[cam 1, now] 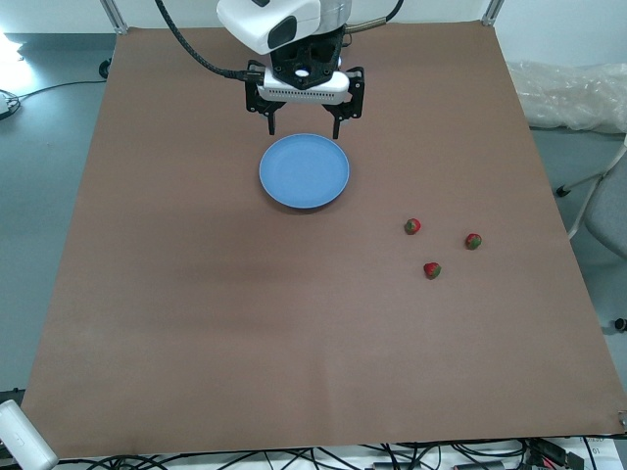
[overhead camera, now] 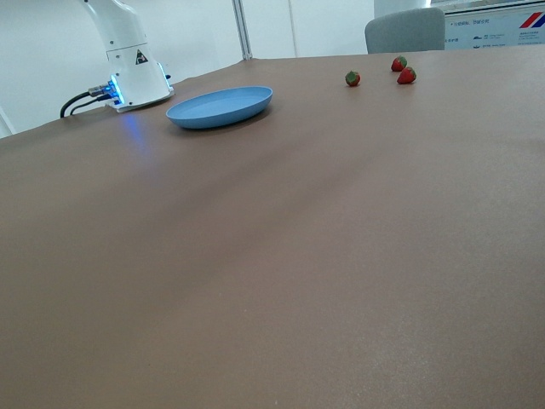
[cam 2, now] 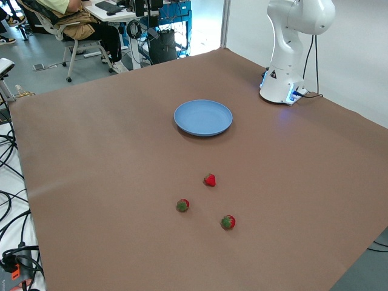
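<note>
A blue plate [cam 1: 304,171] [overhead camera: 219,107] [cam 2: 203,117] lies empty on the brown table. Three strawberries [cam 1: 412,226] are loose on the bare surface to the plate's right in the left view. My gripper [cam 1: 304,123] hangs at the back edge of the table in the left view, just behind the plate, its two black fingers apart with nothing visible between them. In the top and right views only the white arm shows, and the gripper itself is out of sight.
The brown table [cam 1: 196,323] is otherwise clear. The arm's base [cam 2: 279,88] stands at the table's edge. Cables run outside the table along its sides, and a chair [overhead camera: 404,32] stands beyond it.
</note>
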